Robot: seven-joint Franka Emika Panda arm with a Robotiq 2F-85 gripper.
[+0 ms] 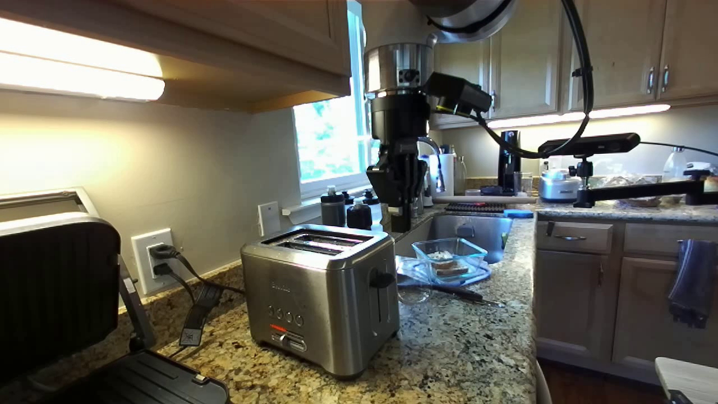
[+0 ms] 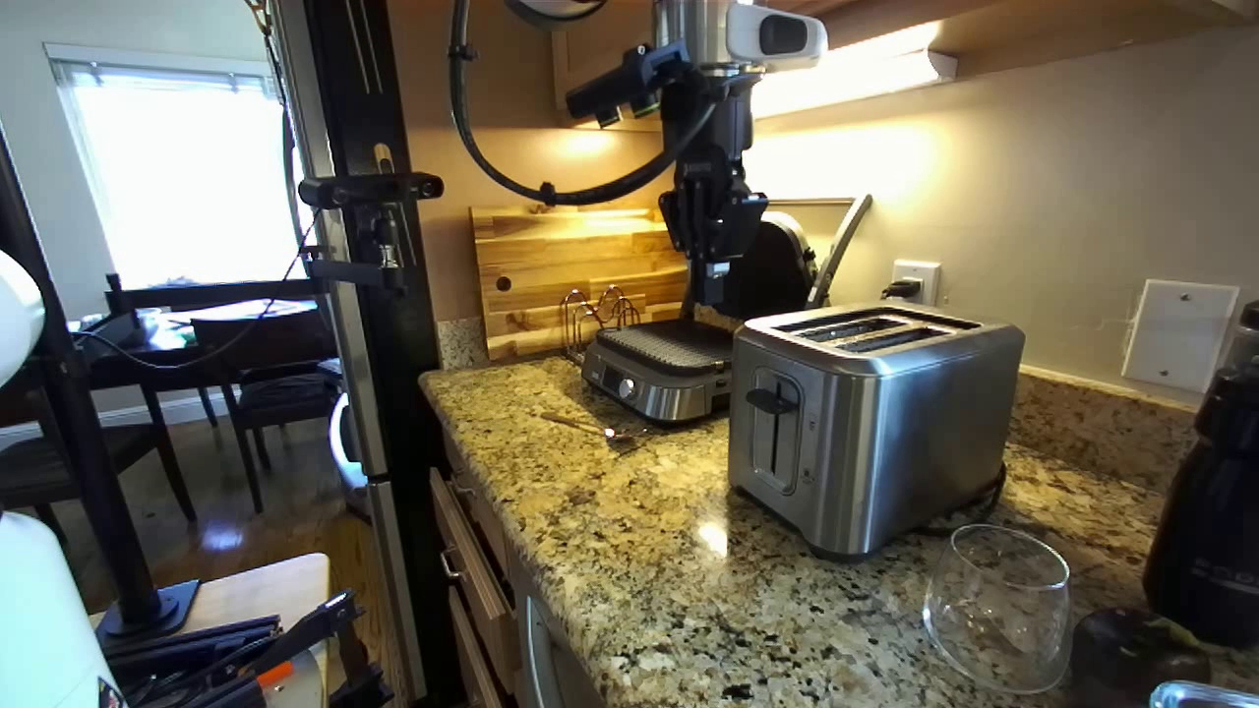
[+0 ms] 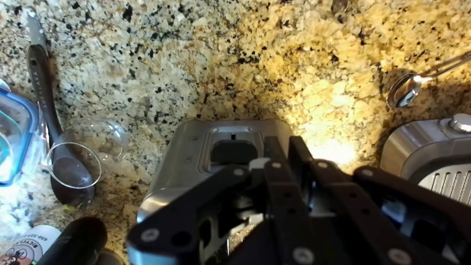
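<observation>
The silver toaster (image 1: 320, 296) stands on the granite counter with its two slots empty as far as they show. Its dark lever (image 2: 773, 401) sits high in its track, facing the counter's open side. My gripper (image 1: 400, 221) hangs above the toaster's lever end, pointing down. In exterior view 2 the gripper (image 2: 711, 285) shows just above toaster height. The wrist view has the gripper with its fingers drawn close together, a narrow gap between them. Nothing held can be made out there. The toaster's lever (image 3: 234, 152) lies just left of the fingertips.
A stemless glass (image 2: 1000, 608), a dark-handled utensil (image 3: 42, 84) and a glass container with food (image 1: 449, 259) lie toward the sink. An open grill (image 2: 667, 366) and a spoon (image 3: 404, 90) are on the other side. Counter in front of the toaster is clear.
</observation>
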